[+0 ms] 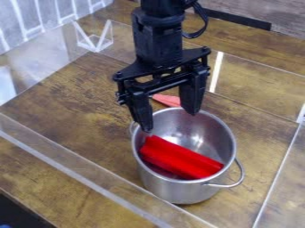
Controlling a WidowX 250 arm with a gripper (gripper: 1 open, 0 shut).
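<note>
My black gripper (165, 105) hangs open above a steel pot (179, 189) that stands upright on the wooden tabletop, a loop handle on its right side. A red cylindrical object (181, 158) lies inside the pot. A pinkish-red object (166, 100) lies on the table behind the pot, partly hidden by my gripper.
Bare wooden table (60, 107) spreads to the left and at the back right. Clear plastic panels or edges run along the lower left and right. A white rack or railing shows at the top left.
</note>
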